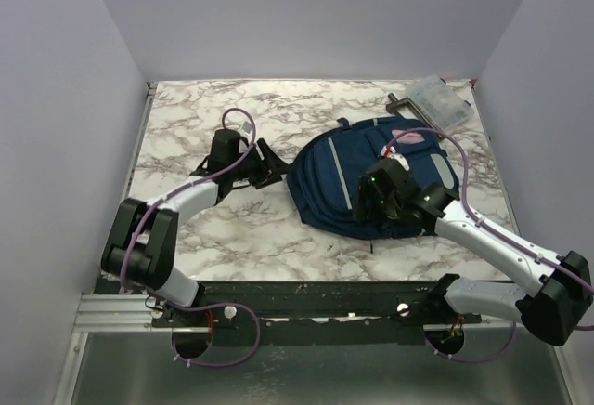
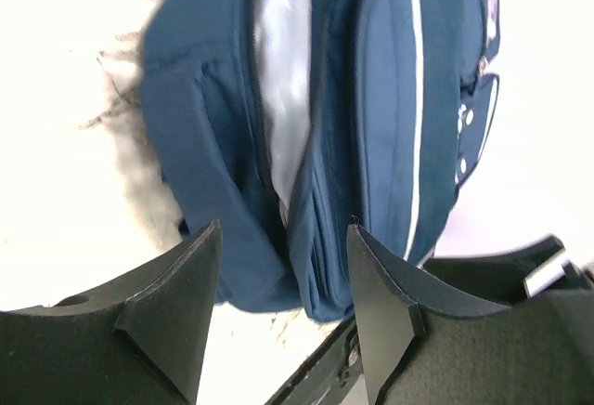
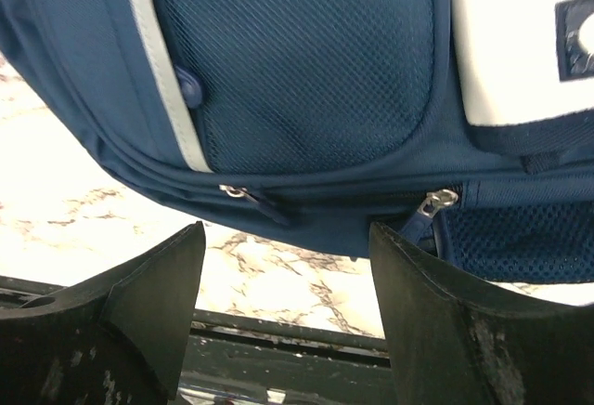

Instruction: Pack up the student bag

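Note:
The navy student bag (image 1: 334, 163) lies on the marble table. My left gripper (image 1: 282, 171) is at its left end, shut on the bag; in the left wrist view navy fabric (image 2: 241, 228) with a pale zipped opening (image 2: 283, 108) sits between the fingers. My right gripper (image 1: 369, 202) is open over the bag's front part. In the right wrist view it faces the front edge, near two zipper pulls (image 3: 436, 202), with a mesh pocket (image 3: 306, 61) behind.
A clear plastic case (image 1: 441, 100) and a dark metal bracket (image 1: 399, 106) lie at the back right. The table is bare to the left and back left. The table's front edge runs just below the bag.

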